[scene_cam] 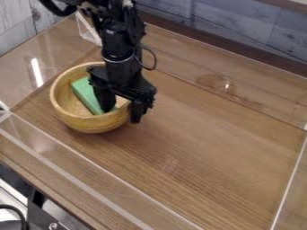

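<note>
A round wooden bowl [70, 111] sits on the left part of the wooden table, with a green block [85, 92] inside it. My black gripper [121, 106] hangs over the bowl's right side, low and close to the block, partly covering both. Its dark fingers reach down at the bowl's right rim; what lies between them is hard to see.
The table [204, 166] is clear to the right and in front of the bowl. A plank wall [240, 27] runs along the back. A cable [13, 214] shows at the lower left corner.
</note>
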